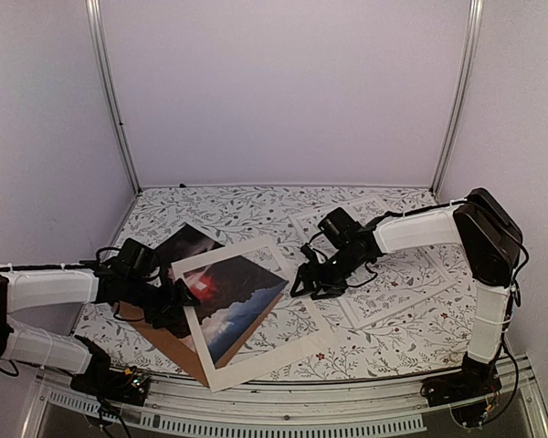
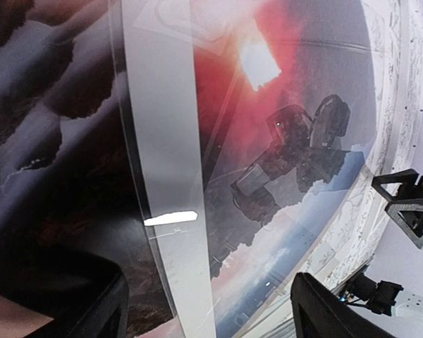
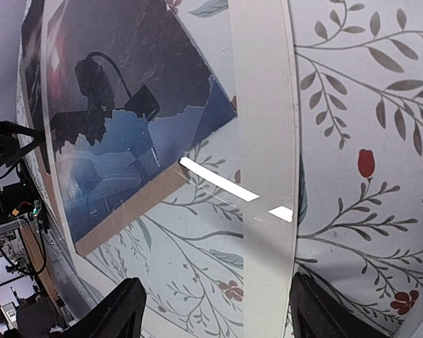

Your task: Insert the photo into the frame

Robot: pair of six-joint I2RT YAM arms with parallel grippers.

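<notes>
The photo (image 1: pixel 237 301), a red and blue sky print on a brown backing, lies on the table under a clear sheet with white border, the frame (image 1: pixel 274 363). In the left wrist view the photo (image 2: pixel 289 84) shows beside the frame's strip (image 2: pixel 166 162). My left gripper (image 1: pixel 178 308) is low over the strip's left side, fingertips apart either side of it. My right gripper (image 1: pixel 309 283) is at the frame's right strip (image 3: pixel 266 84), its fingers apart, one against the outer edge.
A second clear frame (image 1: pixel 397 306) lies at the right under my right arm. A darker print (image 1: pixel 187 242) lies beneath at the left. The patterned table (image 1: pixel 219 205) is clear at the back.
</notes>
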